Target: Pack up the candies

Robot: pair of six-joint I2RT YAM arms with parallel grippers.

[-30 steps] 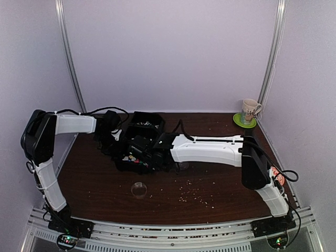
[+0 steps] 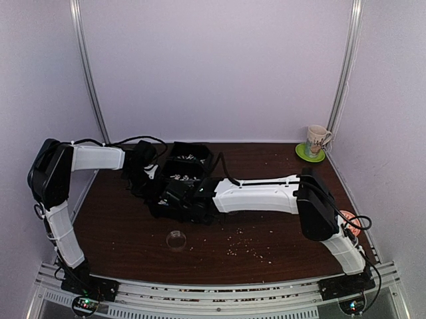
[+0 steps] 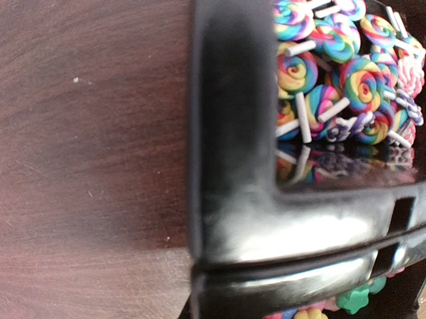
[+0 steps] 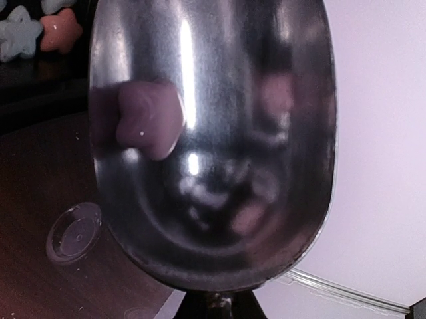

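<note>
In the top view black candy bins [image 2: 190, 149] stand at centre-left. My left gripper [image 2: 150, 179] is at their left side; in the left wrist view the bin rim [image 3: 229, 133] fills the middle, with lollipop candies [image 3: 363, 83] inside and star candies [image 3: 353, 299] in the adjoining bin; that gripper's fingers are hidden. My right gripper [image 2: 176, 196] is over the bins, shut on a metal scoop [image 4: 233, 133], which holds a pink candy [image 4: 150, 116]. Star candies [image 4: 60, 30] lie beyond the scoop.
A clear lid [image 2: 176, 240] and scattered crumbs lie on the front of the table [image 2: 120, 239]. A mug [image 2: 316, 139] on a green saucer [image 2: 301, 153] stands at the back right.
The right arm has shifted slightly left over the bins since a second ago, covering the colourful candies seen there earlier. The left arm has moved very slightly right.
</note>
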